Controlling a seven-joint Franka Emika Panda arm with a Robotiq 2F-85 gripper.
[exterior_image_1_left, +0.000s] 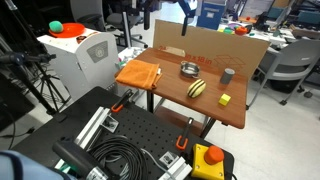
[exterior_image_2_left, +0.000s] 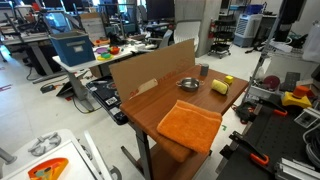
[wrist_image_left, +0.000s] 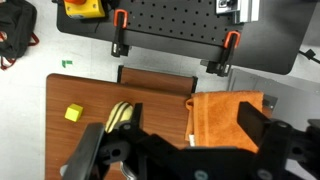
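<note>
In the wrist view my gripper is open, its two dark fingers wide apart over the wooden table with nothing seen between them. It also hangs high at the top of exterior view 1, well above the table. An orange cloth (exterior_image_1_left: 137, 74) lies at the table's left end. Right of it sit a silver metal bowl (exterior_image_1_left: 189, 69), a yellow object with dark stripes (exterior_image_1_left: 196, 88), a grey cup (exterior_image_1_left: 227, 75) and a small yellow block (exterior_image_1_left: 224, 100). From the wrist, the striped object (wrist_image_left: 120, 115) is partly covered by a finger.
A cardboard panel (exterior_image_2_left: 155, 68) stands along the table's back edge. In front is a black slotted frame (exterior_image_1_left: 150, 135) with orange-tipped clamps, and a yellow box with a red button (exterior_image_1_left: 208, 160) stands at its right. Bare wood (exterior_image_1_left: 165, 90) separates the cloth from the striped object.
</note>
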